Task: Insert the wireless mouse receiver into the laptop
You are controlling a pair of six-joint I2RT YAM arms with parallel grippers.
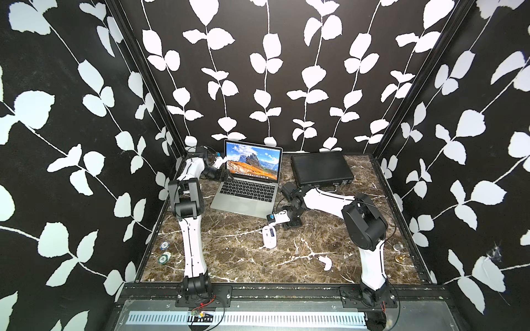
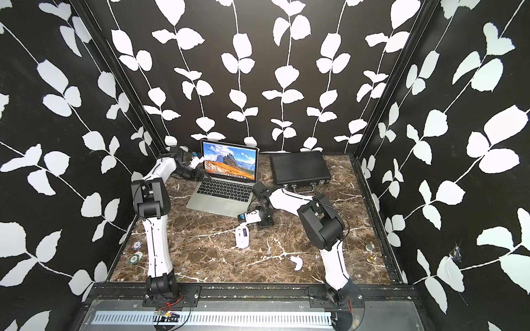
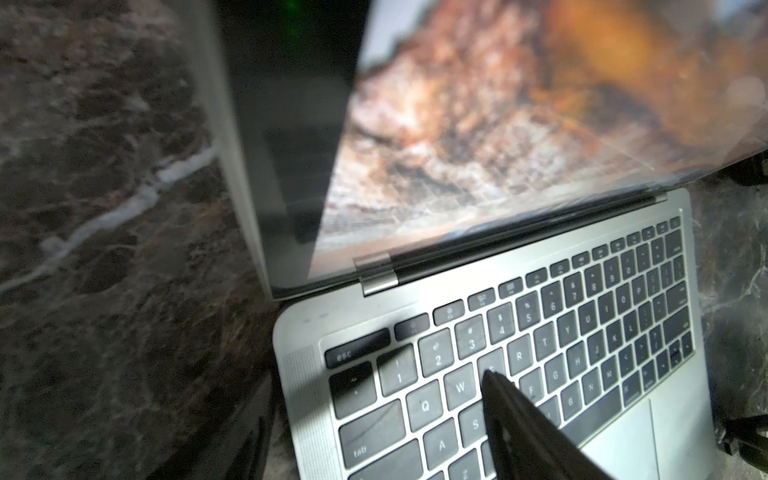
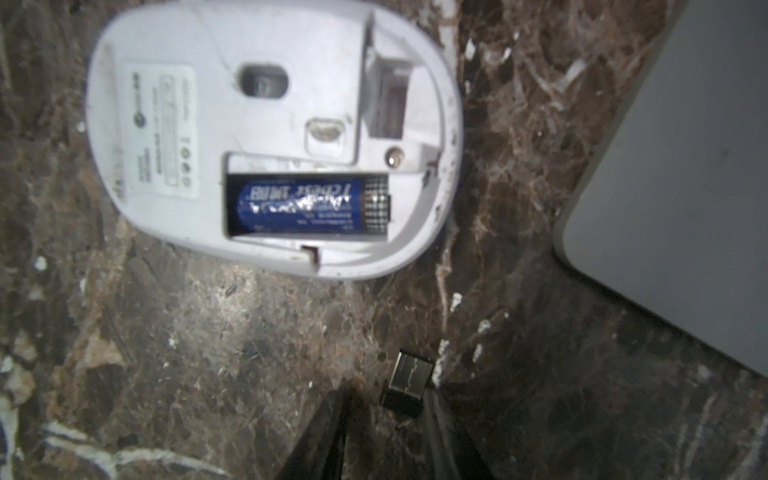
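Observation:
The silver laptop (image 1: 239, 205) stands open with its screen lit. In the left wrist view my left gripper is open over the left edge of the laptop's keyboard, nothing between its fingers. A small dark USB receiver (image 4: 411, 374) with a metal plug shows in the right wrist view at the fingertips of my right gripper. Those fingers are parted, and the receiver sits nearer the right one; whether they touch I cannot tell. Close by, the white mouse (image 4: 208, 48) lies upside down, its battery bay uncovered and holding a blue battery (image 4: 304, 204).
A black case (image 1: 321, 168) stands behind and right of the laptop. The loose white mouse cover (image 1: 325, 262) lies on the front right of the marble table. Small round items (image 1: 164, 257) sit at the left edge, others (image 1: 399, 257) at the right. The front middle is mostly clear.

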